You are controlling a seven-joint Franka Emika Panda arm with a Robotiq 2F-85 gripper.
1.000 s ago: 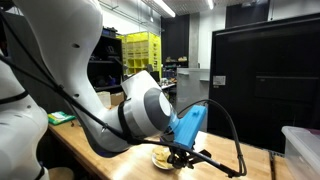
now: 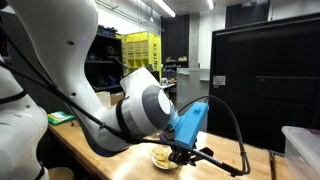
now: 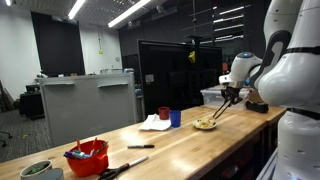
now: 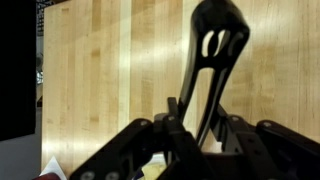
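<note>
In the wrist view my gripper is shut on a black utensil [image 4: 214, 65] that looks like tongs, with two long legs and a slotted end pointing away from the fingers. A white plate [image 3: 205, 127] with yellowish pieces rests on the wooden table in the second exterior view. Above and to the right of the plate hangs the gripper [image 3: 236, 92], the dark utensil slanting down from it. In the first exterior view the arm partly covers the plate [image 2: 160, 167]. Whether the utensil touches the food cannot be made out.
To the left of the plate stand a blue cup [image 3: 175, 118] and a red cup [image 3: 164, 113], with a white cloth [image 3: 155, 124] beside them. A red container [image 3: 88, 157], a bowl [image 3: 36, 169] and dark-handled tools [image 3: 125, 167] lie toward the near left. A black marker lies across the table's middle.
The arm has shifted slightly, most visibly in its white upper links. The plate has stayed in place, and the gripper looks almost unmoved.
</note>
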